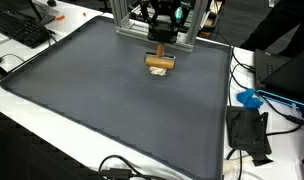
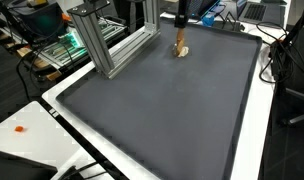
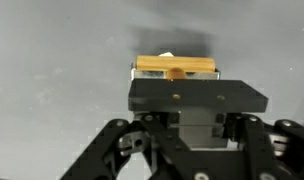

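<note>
A wooden mallet-like tool (image 1: pixel 160 61) hangs below my gripper (image 1: pixel 161 41), its cylindrical head lowest and lying crosswise. My gripper is shut on the upright handle (image 2: pixel 180 36). In the wrist view the pale wooden head (image 3: pixel 177 64) shows past a black bar (image 3: pixel 197 96), which hides most of the handle and the grip itself. Just beneath the head a small light-coloured piece (image 1: pixel 158 70) rests on the grey mat (image 1: pixel 112 95); exterior view 2 shows this piece (image 2: pixel 183 51) too. I cannot tell whether the head touches it.
A silver frame (image 2: pixel 112 45) stands close beside the arm at the back. The mat's front and middle are clear. A blue object (image 1: pixel 249 98) and a black item (image 1: pixel 247 132) lie off the mat on the right. A keyboard (image 1: pixel 20 29) is at the far left.
</note>
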